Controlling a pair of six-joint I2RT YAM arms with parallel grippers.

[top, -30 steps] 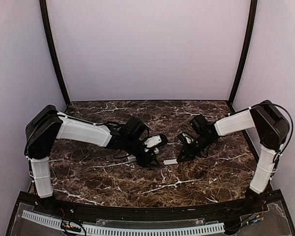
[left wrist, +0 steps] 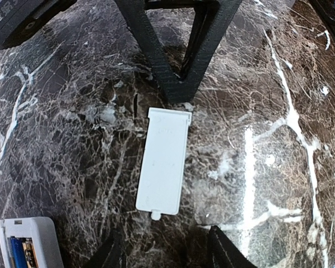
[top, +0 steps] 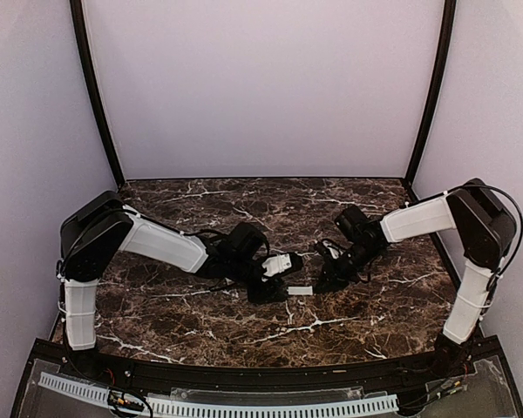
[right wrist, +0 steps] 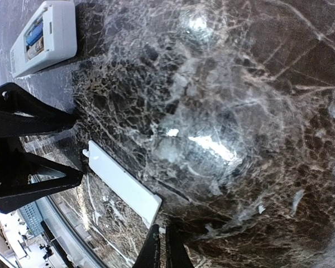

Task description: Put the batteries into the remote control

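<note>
A white battery cover (left wrist: 163, 159) lies flat on the dark marble table (top: 200, 331), between the two grippers, seen also in the top view (top: 300, 290). My left gripper is low just beyond the cover's tabbed end, its fingers apart with nothing visible between them. My right gripper is shut, its tips at the cover's other end. The white remote, compartment uncovered with a blue battery and another cell inside, lies beside the left gripper; it also shows in the right wrist view (right wrist: 56, 39).
The table's front part and both sides are clear. Walls (top: 270, 87) stand around the back and sides. The two grippers are close together at the middle.
My left arm has moved right and slightly toward the front, closer to the cover. The cover has shifted slightly left. My right arm is nearly still.
</note>
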